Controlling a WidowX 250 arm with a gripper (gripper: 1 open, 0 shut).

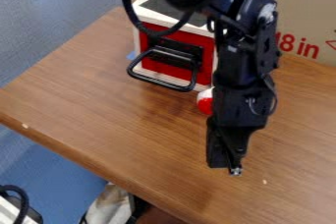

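Observation:
My black gripper (231,161) hangs low over the wooden table (105,120), right of centre, pointing down. I cannot tell whether its fingers are open or shut. Behind it sits a red and white box (160,41) with a black wire handle (161,79) at its front. A small red and white round thing (205,101) is partly hidden behind my arm.
A cardboard box (308,22) stands at the back right. The table is clear at front left and right. Its left edge drops to a blue floor area with some clutter at lower left.

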